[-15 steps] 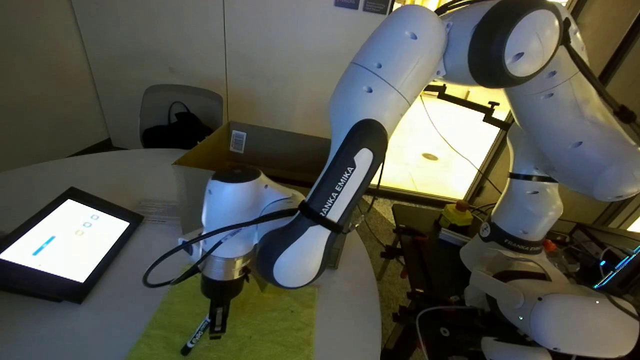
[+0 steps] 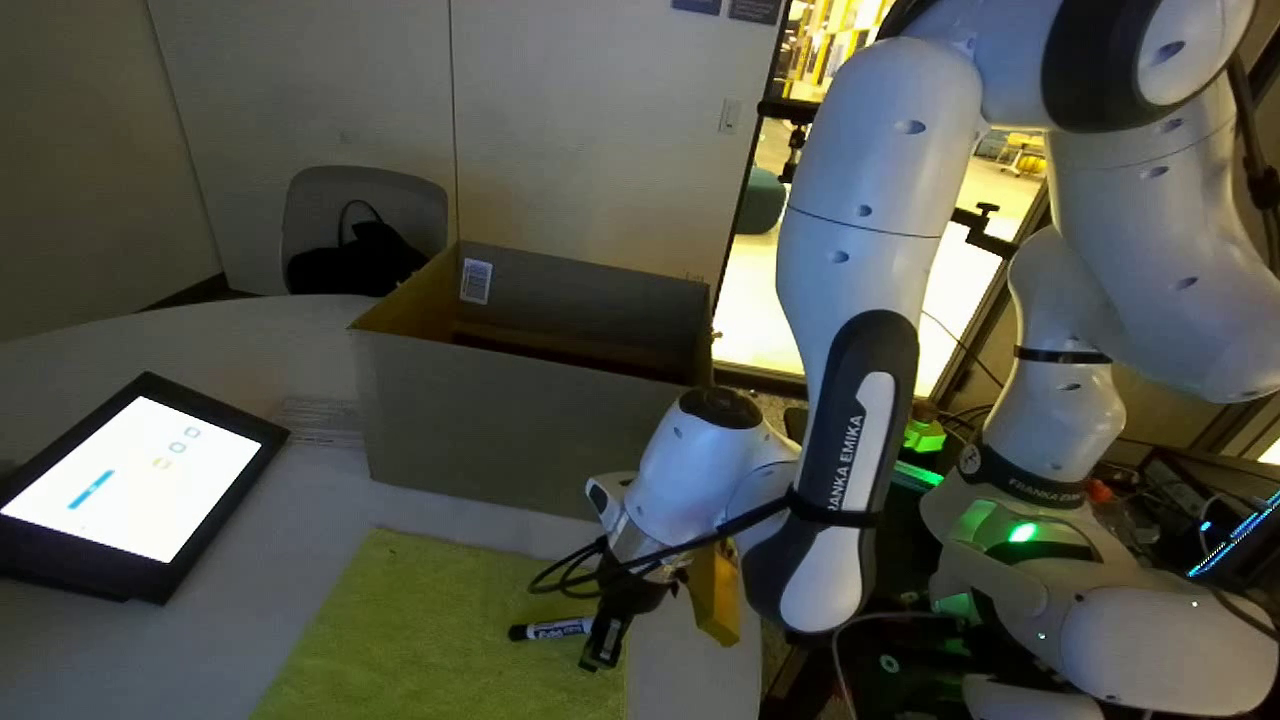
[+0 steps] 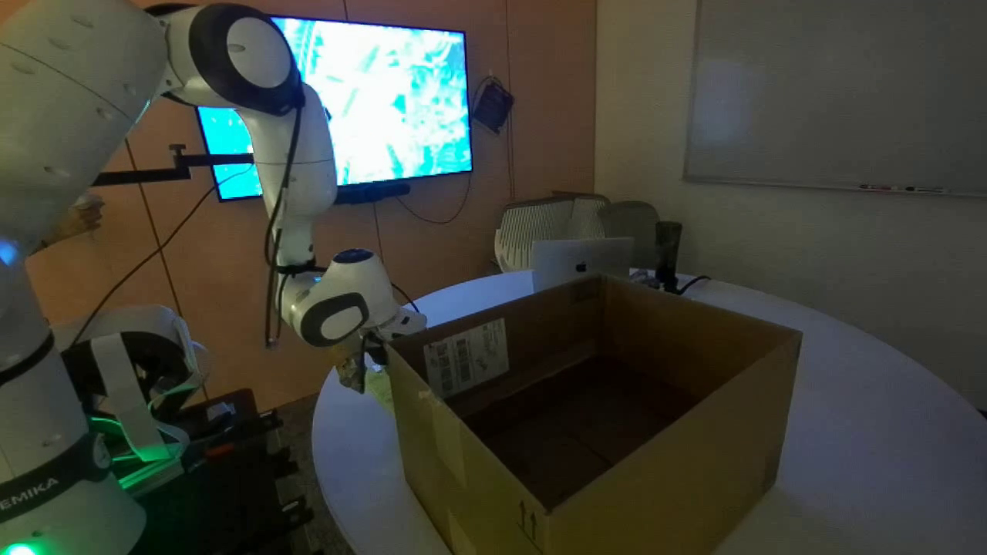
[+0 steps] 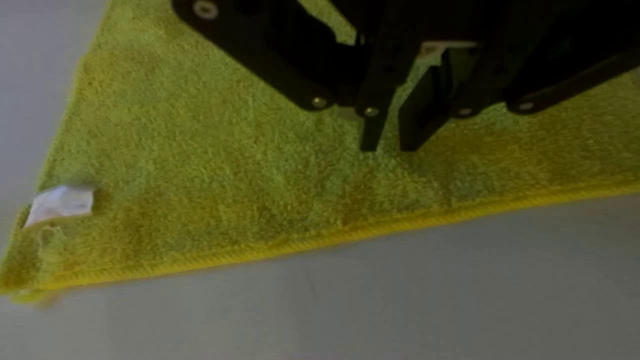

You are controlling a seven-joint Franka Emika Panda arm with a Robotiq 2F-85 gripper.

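A marker (image 2: 552, 629) with a white barrel and a black end shows in exterior view 1, lying roughly level over the right part of the towel (image 2: 414, 624). My gripper (image 2: 596, 660) is shut on its right end; the black end points left. In the wrist view, a narrow gap separates the fingertips (image 4: 369, 141), and a small pale patch shows higher up between the dark fingers. How the marker sits there is too dark to tell. Beneath them spreads the yellow-green towel (image 4: 228, 156). In exterior view 2 the box corner partly hides the gripper, and I cannot make out the marker.
Behind the towel stands a large open cardboard box (image 2: 516, 414), its visible floor bare in exterior view 2. A lit tablet (image 2: 144, 468) occupies the table's left side. Close to my wrist hangs a yellow piece (image 2: 716, 594). The table's right edge is near.
The arm has swung right from mid-towel toward its right edge, and my wrist is more tilted. The marker has moved along with the gripper and turned from slanting to nearly level.
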